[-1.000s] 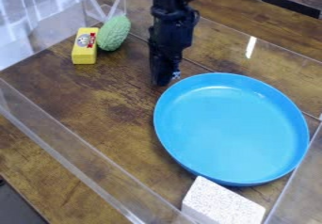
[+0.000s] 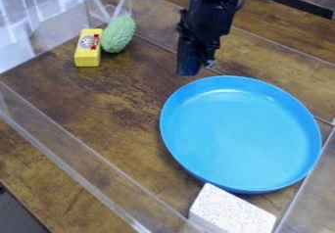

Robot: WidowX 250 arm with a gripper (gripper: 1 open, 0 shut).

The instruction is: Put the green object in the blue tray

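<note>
The green object (image 2: 119,33), rounded with a textured skin, leans near the clear back wall at the upper left, close beside the yellow box. A large blue tray (image 2: 240,182), round and empty, covers the right of the work area. My dark gripper (image 2: 197,69) points down just behind the tray's back edge, right of the green object and well apart from it. Its fingers are small and dark here, so I cannot tell whether they are apart or together. No held object is visible.
A yellow box (image 2: 89,47) stands left of the green object. The white block (image 2: 232,212) lies in front of the tray. Clear walls bound the left and front. Bare brown wood (image 2: 98,110) fills the left and middle.
My gripper has moved right and a little towards the back, rising in the view. The green object, the yellow box, the tray and the white block have stayed put.
</note>
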